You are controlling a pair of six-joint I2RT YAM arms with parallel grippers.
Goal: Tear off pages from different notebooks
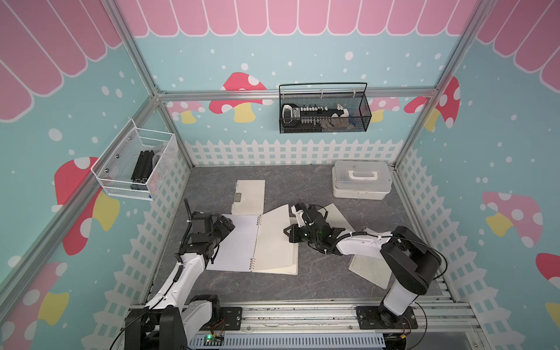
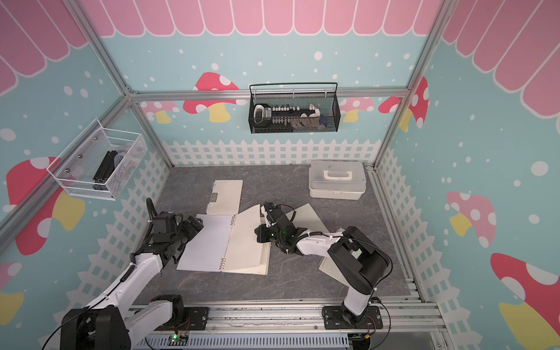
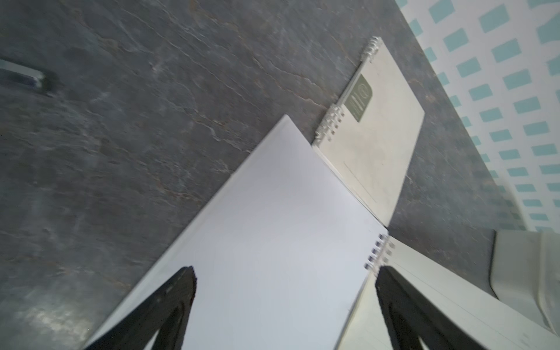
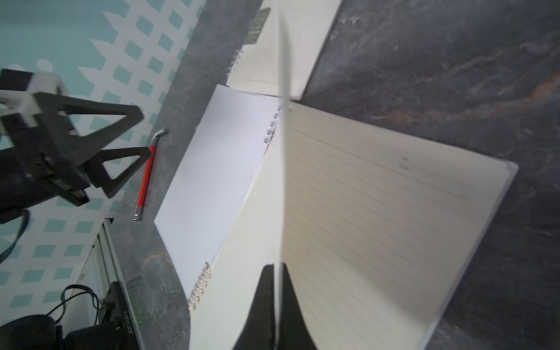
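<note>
An open spiral notebook lies centre table, with a plain white left side [image 1: 233,245] and a cream, lined right side [image 4: 379,221]. My right gripper is shut on a lifted page [image 4: 245,245] of it, which stands edge-on between its fingertips. My left gripper hovers open over the white side, nothing between its fingers. A small cream notebook [image 3: 373,134] with a green label lies behind. More pale notebooks [image 1: 370,271] lie at the right, partly under the right arm.
A lidded plastic box [image 1: 361,180] sits at the back right. Wire baskets [image 1: 325,113] hang on the walls. A red-handled tool [image 4: 145,175] lies at the left. Bare table shows behind the notebooks.
</note>
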